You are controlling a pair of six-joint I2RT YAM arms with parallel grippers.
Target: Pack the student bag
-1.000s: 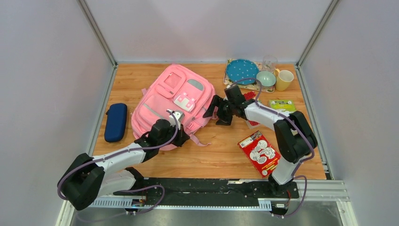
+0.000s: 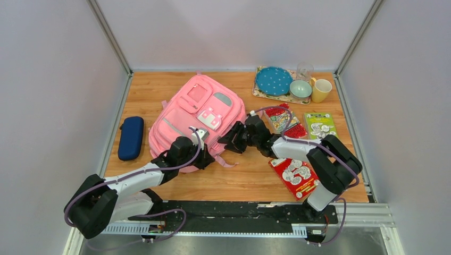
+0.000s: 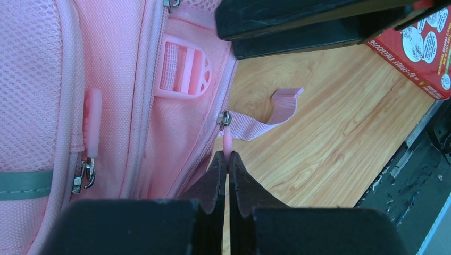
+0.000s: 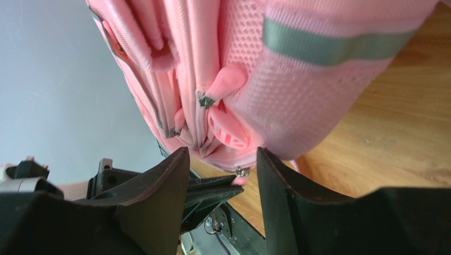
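Note:
The pink student bag [image 2: 183, 109] lies on the wooden table, left of centre. At its near right corner, my left gripper is shut on a pink zipper pull [image 3: 227, 139], which hangs from a metal slider. My right gripper faces the bag's right side, fingers apart. In the right wrist view, the bag's side and a pink buckle [image 4: 227, 128] show beyond the gap. The left gripper's dark fingers [image 4: 210, 194] and the gripped pull also appear there. Whether the right fingertips touch the fabric I cannot tell.
A blue case [image 2: 131, 139] lies left of the bag. Red books [image 2: 294, 178] and a green book [image 2: 320, 126] are at right, partly under the right arm. A tray [image 2: 258, 91] with dishes and a yellow cup [image 2: 321, 90] stand back right. Table is bare front centre.
My right gripper has moved left and toward the front, from the bag's right edge to close beside the left gripper. The left arm and the bag have barely moved.

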